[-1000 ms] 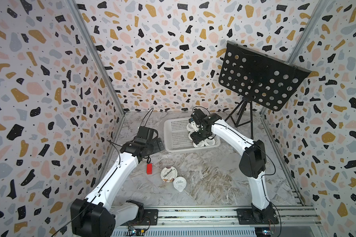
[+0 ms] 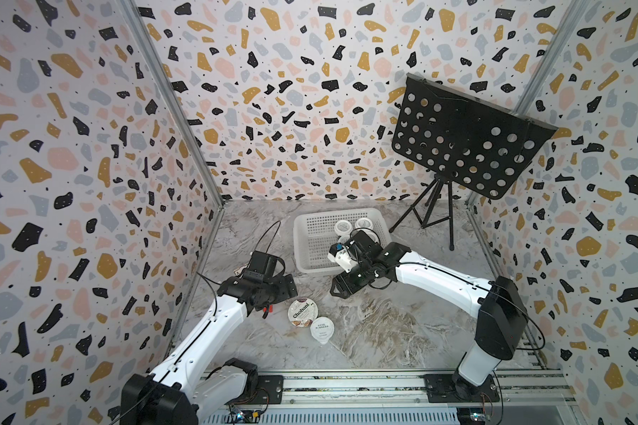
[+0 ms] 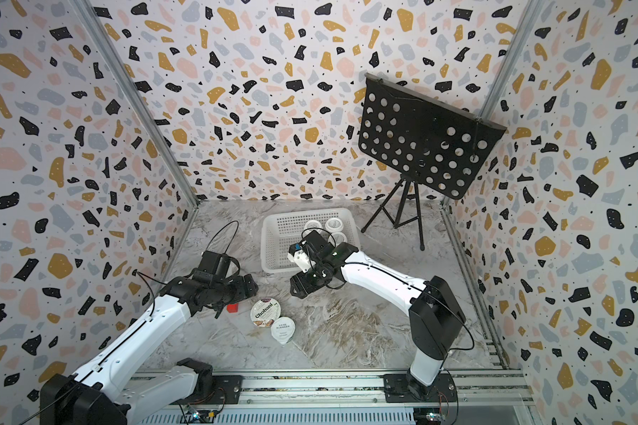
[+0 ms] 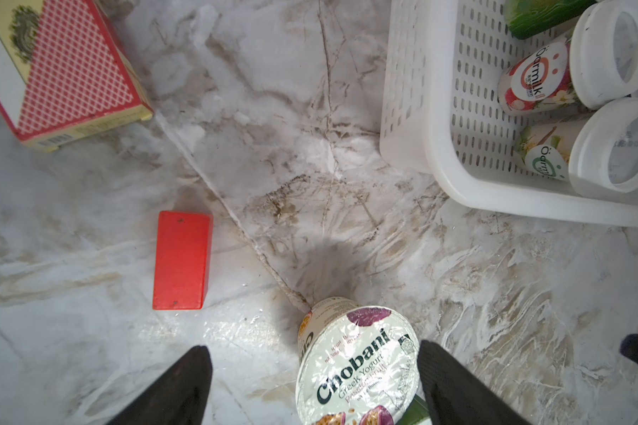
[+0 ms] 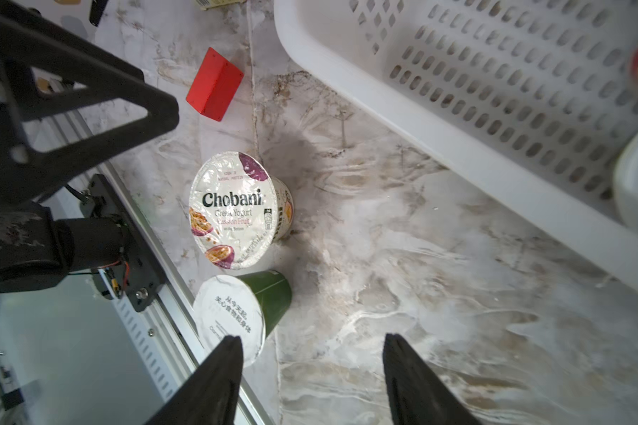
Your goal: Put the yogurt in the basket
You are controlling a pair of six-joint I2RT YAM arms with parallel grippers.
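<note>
A Chobani yogurt cup lies on the marble table beside a green cup with a white lid. My left gripper hangs open above the Chobani cup, its fingertips either side of it in the left wrist view. My right gripper is over the table at the front of the basket, fingers apart with nothing between them. The white basket stands at the back with several white-lidded cups inside, at its right end.
A red block and a card-patterned box lie left of the yogurt. A black stand occupies the back right. Bare table lies front right.
My right gripper has come from over the basket's cups toward the front left, near the basket's front. My left gripper has moved a little toward the front, over the yogurt.
</note>
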